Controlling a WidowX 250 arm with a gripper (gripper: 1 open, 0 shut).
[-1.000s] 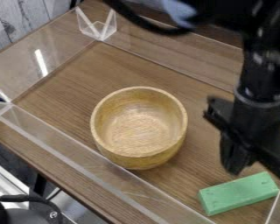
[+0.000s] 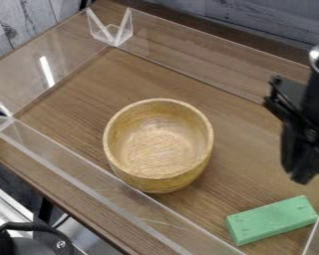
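The robot's black gripper (image 2: 301, 154) is at the right edge of the view, above the table and to the right of a round wooden bowl (image 2: 157, 143). It is blurred and partly cut off by the frame, so its fingertips are hard to make out. A green block (image 2: 271, 218) lies on the wooden table at the lower right, below the gripper. The bowl is empty.
Clear plastic walls (image 2: 43, 149) run along the table's sides. The table's left and back areas (image 2: 136, 70) are bare. Black hardware with cables sits outside at the bottom left.
The gripper has shifted right toward the frame's edge. The bowl and green block look unmoved.
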